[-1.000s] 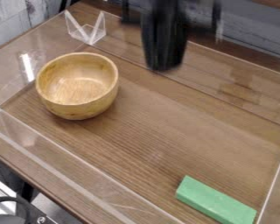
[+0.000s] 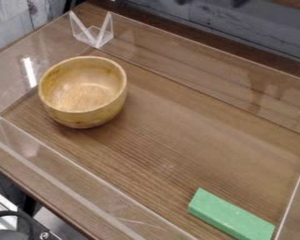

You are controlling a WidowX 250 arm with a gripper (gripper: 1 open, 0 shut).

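Observation:
A yellow-tan round bowl (image 2: 83,92) sits on the wooden counter at the left. A green rectangular block (image 2: 231,218) lies at the bottom right. A small clear wire or plastic stand (image 2: 93,30) is near the back left. Only a dark, blurred sliver at the top edge may be part of the arm; the gripper's fingers cannot be seen.
The middle and back right of the wooden counter (image 2: 202,122) are clear. A pale wall runs along the back, and dark cables show at the bottom left corner.
The dark, blurred gripper and arm that hung over the back middle have moved up, almost wholly out of the top of the view. The bowl and block have not moved.

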